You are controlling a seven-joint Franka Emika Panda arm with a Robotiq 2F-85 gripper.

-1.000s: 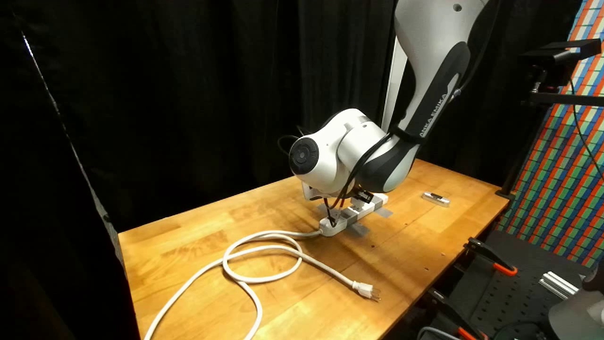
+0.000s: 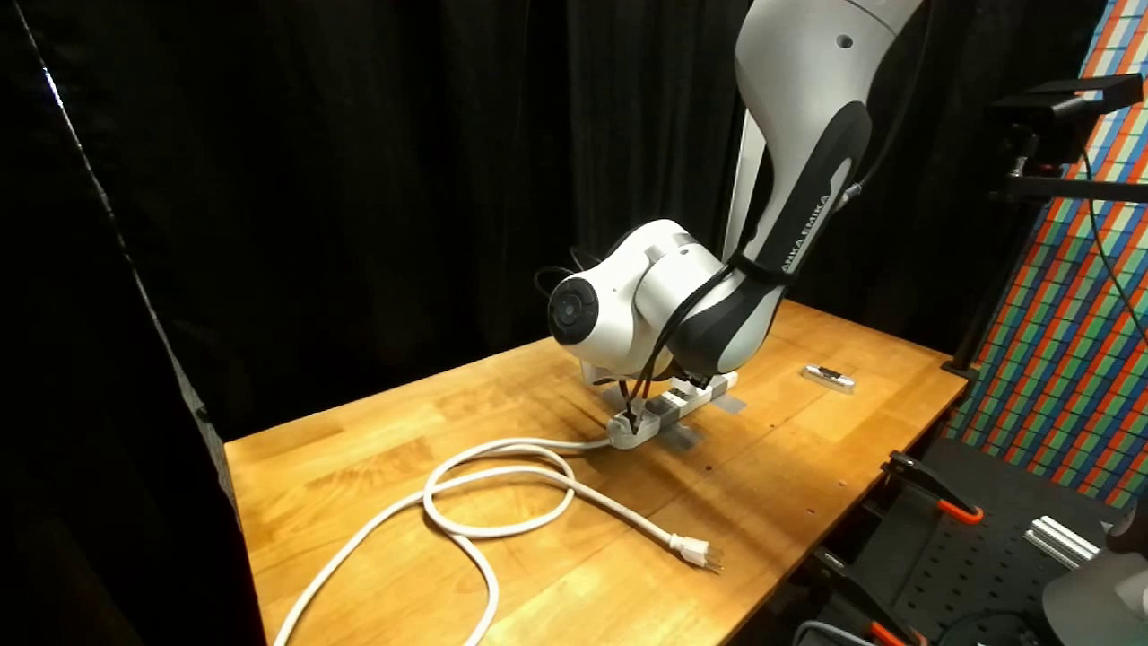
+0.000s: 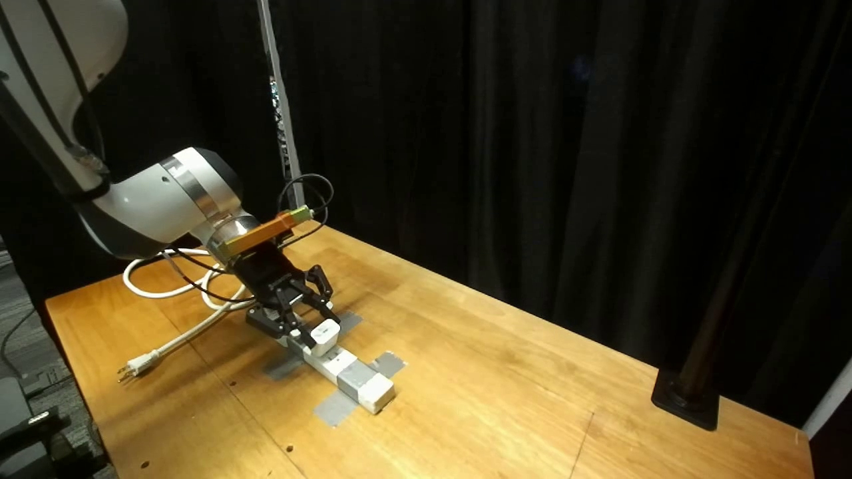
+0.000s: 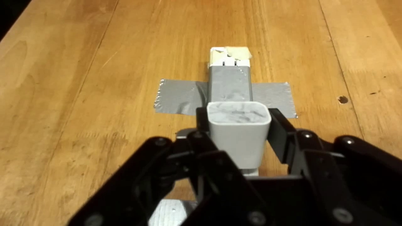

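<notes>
A white block-shaped adapter [image 4: 241, 143] is pinched between the two black fingers of my gripper, which is shut on it. In exterior view 2 the same adapter [image 3: 325, 336] sits at the fingertips, right over the power strip [image 3: 375, 391]. Grey tape fastens the white strip to the wooden table. From the wrist camera, the far end of the power strip [image 4: 230, 81] shows straight beyond the adapter. The adapter's underside is hidden, so I cannot tell whether it touches the strip or is seated in an outlet. In exterior view 1 the arm hides the fingers.
The strip's white cord [image 2: 506, 529] loops over the table's left part and ends in a loose plug [image 2: 694, 549]. A small pale object [image 2: 829, 377] lies to the right. Clamps [image 2: 934, 486] grip the near table edge. Plenty of bare wood [image 3: 511, 375] lies beyond the strip.
The arm and gripper have come down slightly towards the power strip. The strip, cord and small pale object look unmoved.
</notes>
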